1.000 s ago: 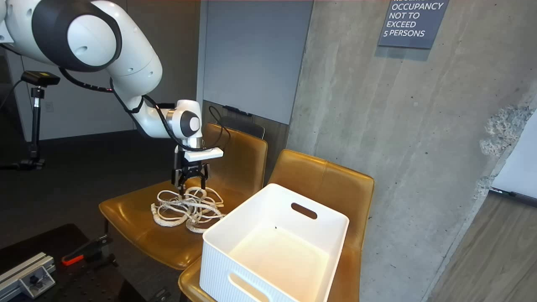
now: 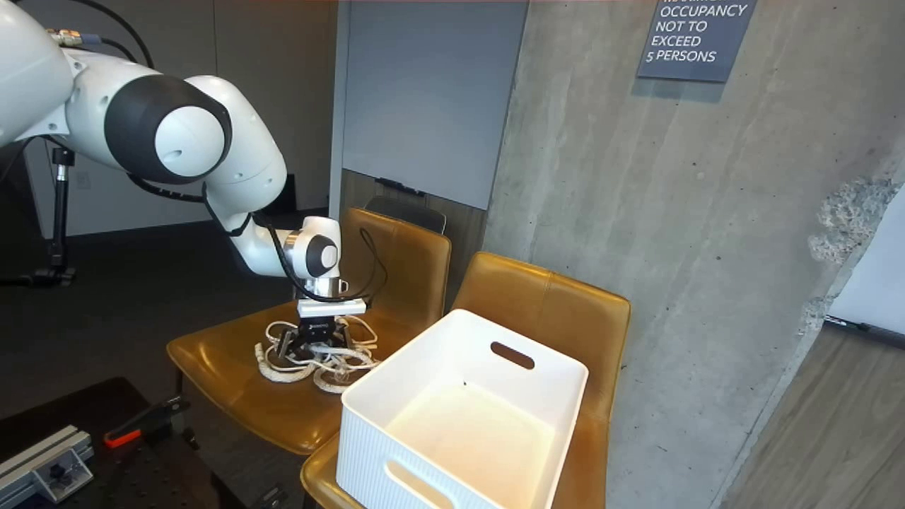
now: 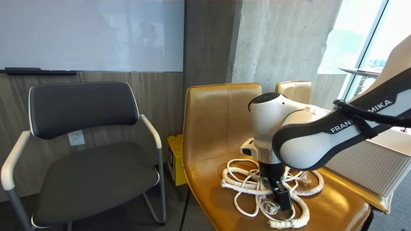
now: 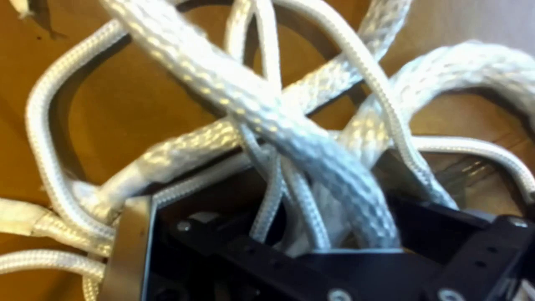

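White braided ropes (image 2: 285, 372), some thick and some thin, lie in a loose tangle on a tan leather chair (image 3: 215, 173). My gripper (image 2: 314, 349) is down in the middle of that heap, pointing at the seat. In the wrist view, strands of rope (image 4: 281, 125) cross each other and run down between the spread fingers. The fingers stand part open around several strands. Rope covers parts of the fingers, and their tips do not show clearly.
A white ribbed bin (image 2: 462, 399), empty, sits on a second tan chair (image 2: 543, 297) to the right of the ropes. In the second exterior view, a dark grey armchair (image 3: 92, 173) and a yellow box (image 3: 177, 159) stand to the left.
The arm has come down, and my gripper has gone from above the ropes into the tangle. Ropes and bin look to be in the same places.
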